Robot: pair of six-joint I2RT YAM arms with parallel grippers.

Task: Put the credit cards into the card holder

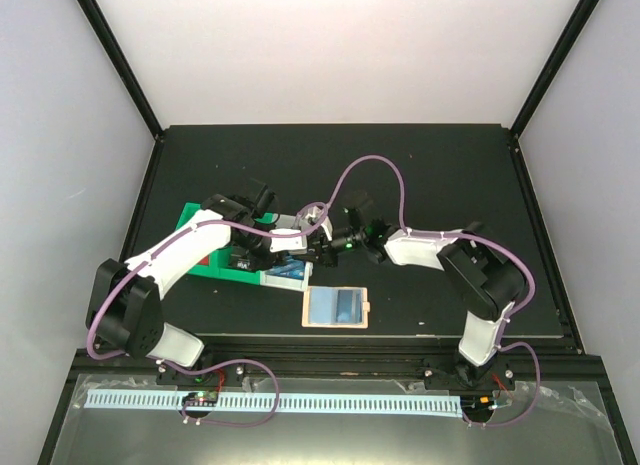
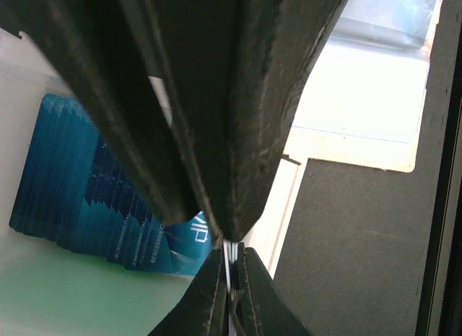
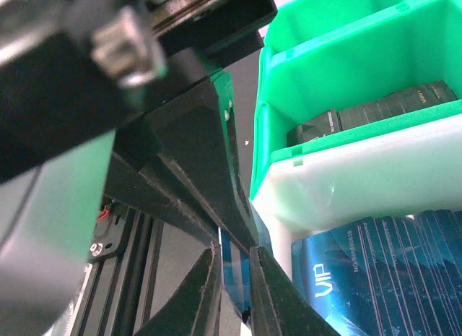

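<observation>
Both grippers meet over the white box of blue cards. In the left wrist view my left gripper is shut on two thin cards held together upright on edge, with the other gripper's dark fingers meeting them from above. In the right wrist view my right gripper is shut on those two cards, which the left gripper's fingers also touch. A fanned stack of blue credit cards (image 2: 58,170) lies in the box. The card holder (image 1: 322,305), tan-edged with clear sleeves, lies flat in front of the box.
A green container with dark items inside adjoins the white box at left. The table (image 1: 440,165) is clear at the back and on the right.
</observation>
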